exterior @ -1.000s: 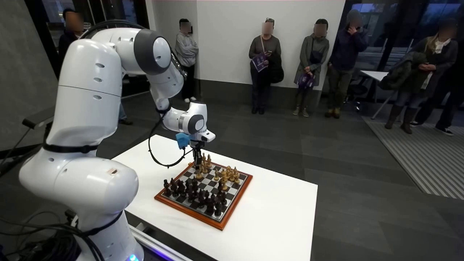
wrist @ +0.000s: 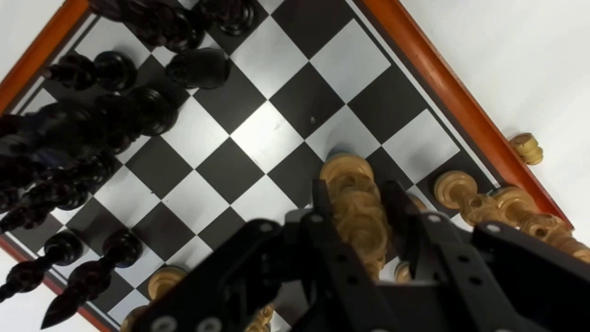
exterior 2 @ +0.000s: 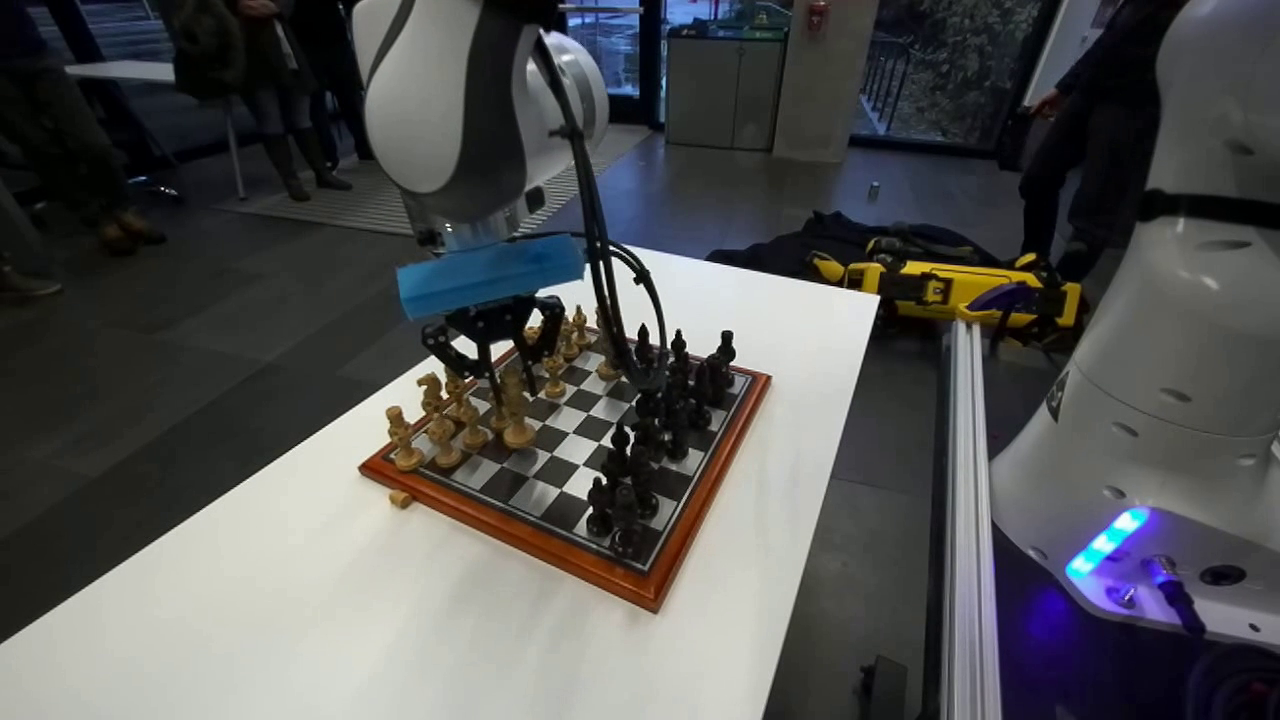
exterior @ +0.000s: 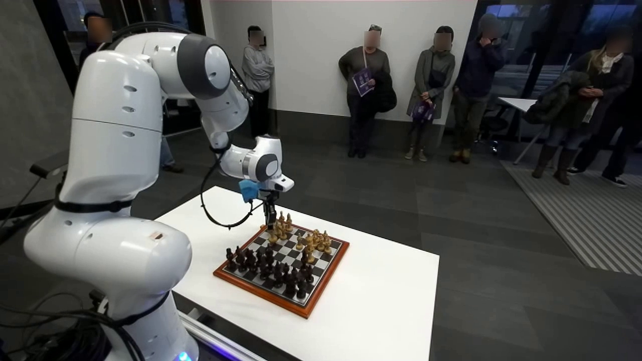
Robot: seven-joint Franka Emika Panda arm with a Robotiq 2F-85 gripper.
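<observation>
My gripper is shut on a light wooden chess piece, one dark finger on each side of it. In exterior view 2 that piece stands upright under the fingers, over the light side of the chessboard; whether its base touches the board I cannot tell. Other light pieces crowd close around the gripper on that side. Dark pieces fill the opposite side of the board. In the wrist view my fingers cover part of the light pieces.
A small light pawn-like piece lies off the board, against its wooden rim. White table surface is bare around the board. Squares between the two sides are mostly clear. A black cable hangs from the arm. People stand back by the wall.
In exterior view 1 the arm and gripper have shifted slightly to the left, and the light piece under the gripper has moved slightly with them. The other pieces look unchanged.
</observation>
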